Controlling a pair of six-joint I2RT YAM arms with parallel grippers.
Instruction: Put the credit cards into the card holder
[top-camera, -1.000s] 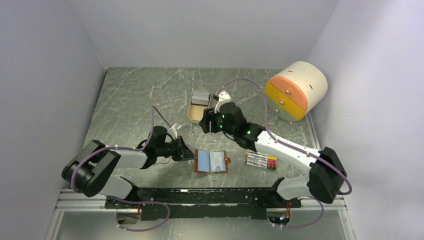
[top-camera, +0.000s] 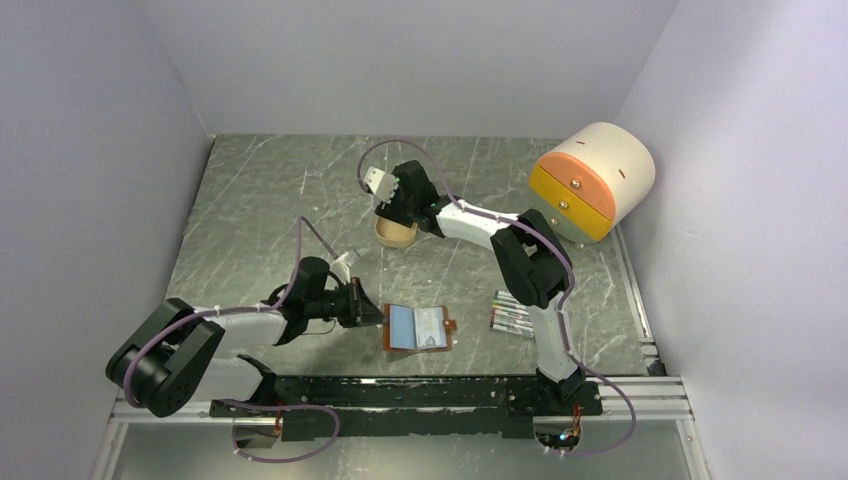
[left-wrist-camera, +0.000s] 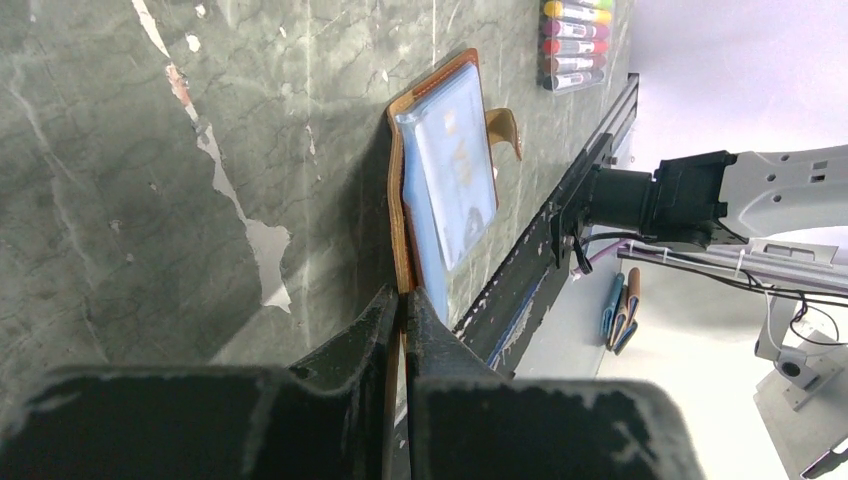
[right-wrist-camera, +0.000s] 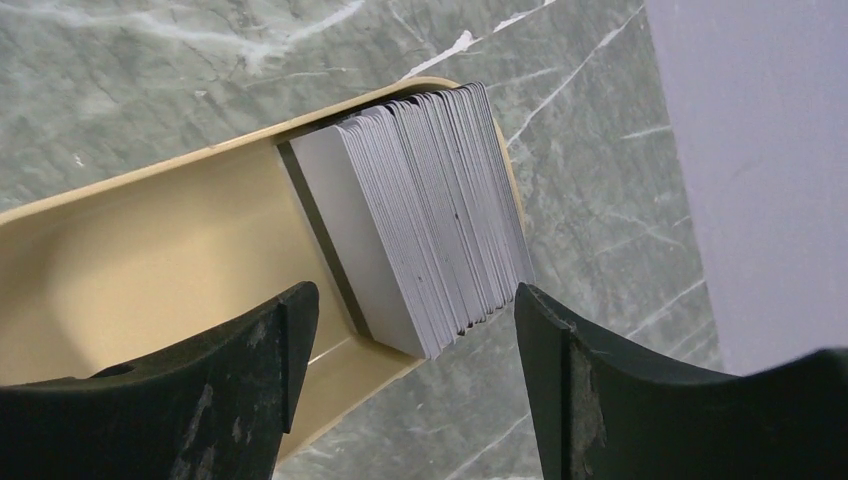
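Note:
The brown card holder (top-camera: 448, 340) lies spread on the table near its front, with clear bluish sleeves showing inside. My left gripper is shut on the holder's left edge, pinching the brown cover. In the right wrist view, a stack of white cards (right-wrist-camera: 420, 220) stands on edge at one end of a tan box (right-wrist-camera: 170, 240). Over that box my right gripper is open, its fingers to either side of the stack's near edge, with a gap between them and no card gripped. From the top, the right gripper covers the cards.
A row of markers (top-camera: 512, 318) lies right of the holder. At the back right stands a cream drawer unit (top-camera: 625, 178) with orange and yellow fronts. Bare table lies at the back left and between box and holder.
My right arm has swung left and back, from beside the box to over its card end. The left gripper and the holder have shifted slightly to the left.

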